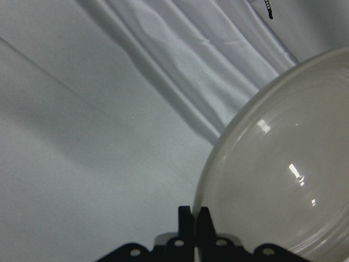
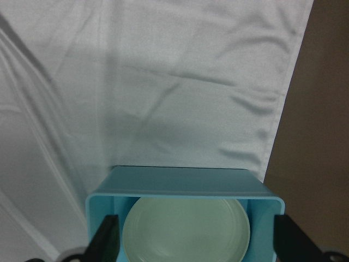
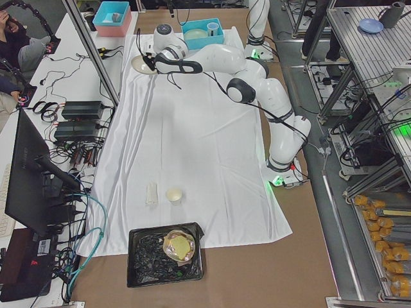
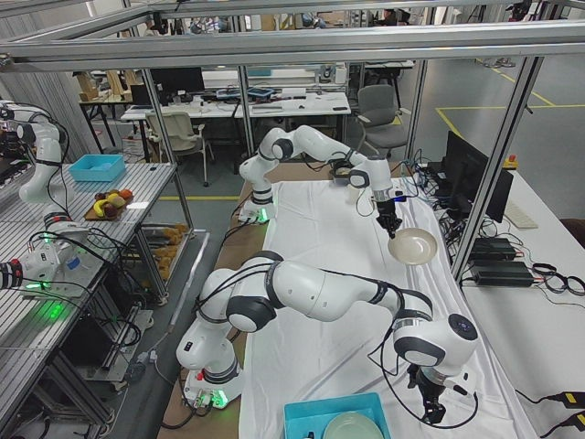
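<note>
My left gripper is shut on the rim of a cream plate [image 1: 283, 164], held above the white cloth; in the camera right view the plate [image 4: 412, 247] hangs below that arm's dark gripper. My right gripper stands open over a blue bin [image 2: 180, 180], which holds a pale green plate [image 2: 185, 229]. In the camera left view the blue bin [image 3: 202, 41] also holds a light cup [image 3: 212, 29].
A black tray [image 3: 144, 276] with a round food item, a small cream cup [image 3: 174, 195] and a white item [image 3: 152, 193] are at the near end. The middle of the cloth is clear. Monitor and cables line one side.
</note>
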